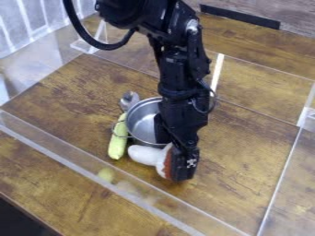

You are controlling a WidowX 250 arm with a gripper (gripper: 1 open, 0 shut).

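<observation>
My black gripper (pixel 175 164) is low at the centre of the camera view, shut on a white object with an orange-brown part (pixel 153 157), apparently a toy, resting at table height. The fingertips are dark and partly hide it. A metal pot (pixel 143 125) sits just behind it, partly covered by the arm. A pale yellow-green elongated object (pixel 118 140) lies left of the pot.
A small silver object (pixel 129 100) is behind the pot. Clear plastic barriers edge the wooden table (pixel 55 101) along the front and right. Bare wood is free to the left and right of the arm.
</observation>
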